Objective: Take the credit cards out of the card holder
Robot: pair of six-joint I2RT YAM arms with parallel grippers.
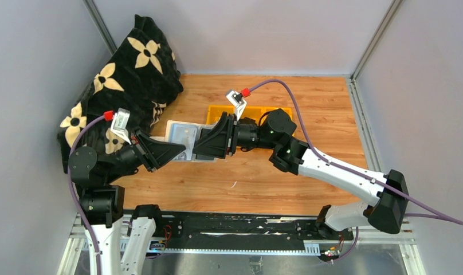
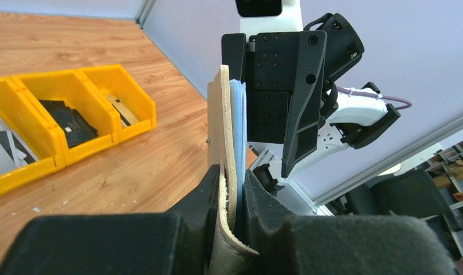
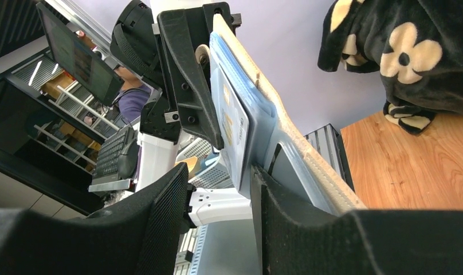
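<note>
The open card holder (image 1: 180,137), with blue clear sleeves and cards, is raised between both arms. My left gripper (image 1: 163,157) is shut on it; in the left wrist view it stands edge-on between the fingers, its cream cover (image 2: 220,132) beside the blue sleeves. My right gripper (image 1: 206,146) is over the holder's right half. In the right wrist view a card (image 3: 232,126) in the sleeves stands just above my right fingers, which are part open around the sleeves' lower edge; whether they touch it I cannot tell.
A yellow divided bin (image 2: 137,120) with dark and pale flat items sits behind on the wooden table (image 1: 263,183). A black flowered cushion (image 1: 120,74) lies at the back left. The front of the table is clear.
</note>
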